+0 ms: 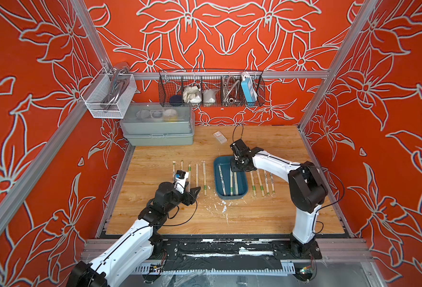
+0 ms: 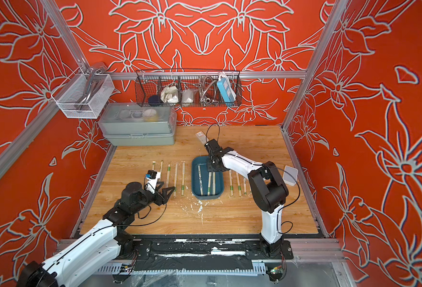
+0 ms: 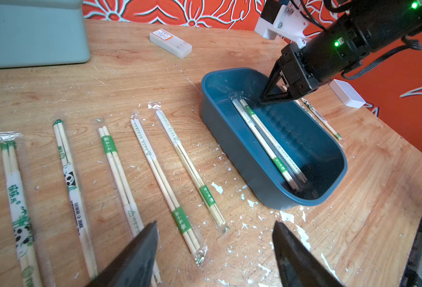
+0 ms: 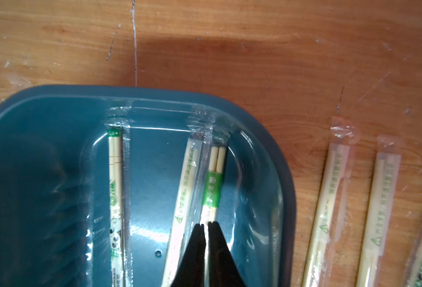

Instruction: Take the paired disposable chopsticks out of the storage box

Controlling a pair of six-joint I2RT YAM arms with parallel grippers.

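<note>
The blue storage box (image 1: 216,184) holds three wrapped chopstick pairs: a panda-printed pair (image 4: 115,205) at the left, a pale-sleeved pair (image 4: 182,210) in the middle and a green-banded pair (image 4: 212,189) near the right wall. My right gripper reaches into the box over the green-banded pair. Its fingertips stand close together, with a pale strip of that pair visible in the narrow gap; whether they clasp it is unclear. Left of the box, my left gripper hangs above the table, fingers wide apart and empty.
Several wrapped pairs lie in a row left of the box, such as a green-banded pair (image 3: 189,165). More, including a wrapped pair (image 4: 328,205), lie to its right. A grey-green case (image 1: 158,129) stands at the back left. White flakes litter the front.
</note>
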